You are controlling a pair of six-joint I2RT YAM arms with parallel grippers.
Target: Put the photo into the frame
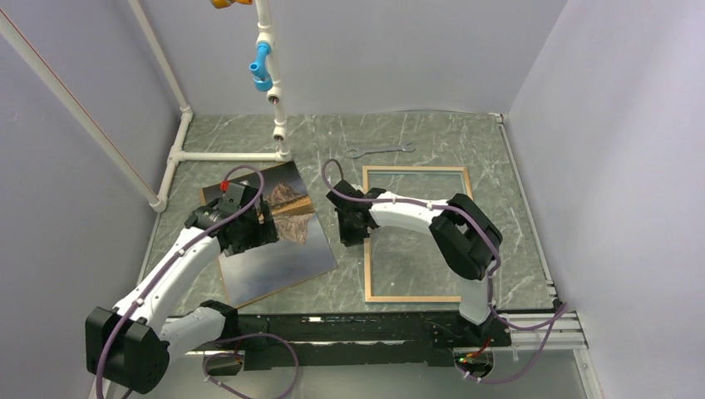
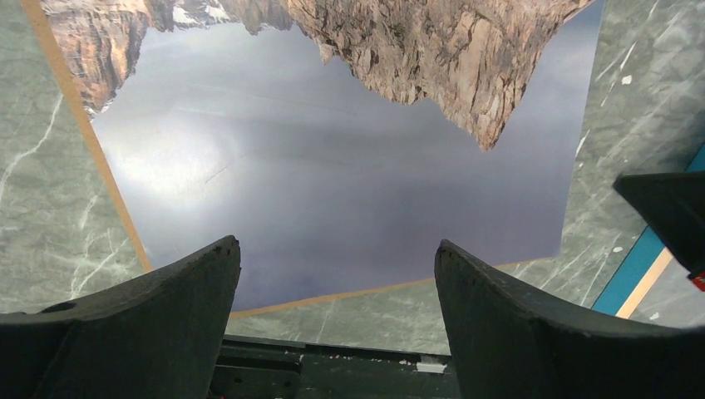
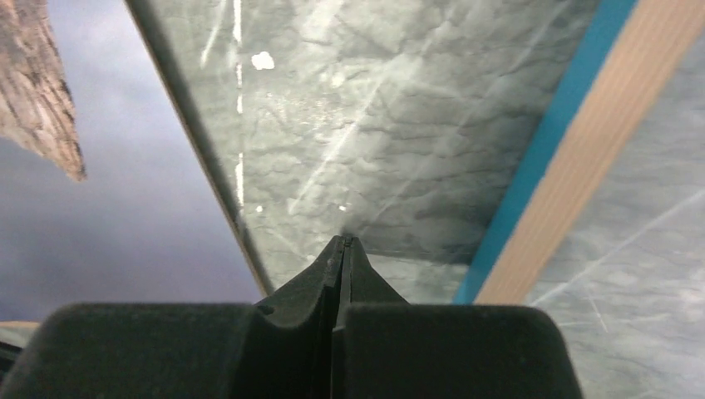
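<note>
The photo (image 1: 278, 268), a mountain mirrored in grey water, lies tilted on the left of the worktop. Over its middle my left gripper is open, its fingers wide apart with the photo's front edge showing between them. My right gripper is shut with nothing held, and the photo's right edge (image 3: 212, 179) lies outside its fingers, to their left. From above, the right gripper (image 1: 353, 239) is in the gap between photo and frame. The wooden frame (image 1: 368, 270) lies flat on the right, partly covered by my right arm.
A wrench (image 1: 381, 151) lies behind the frame. White pipes (image 1: 233, 156) with a blue fitting (image 1: 262, 66) stand at the back left. A black rail (image 1: 332, 328) runs along the front edge. Free worktop (image 1: 507, 241) shows right of the frame.
</note>
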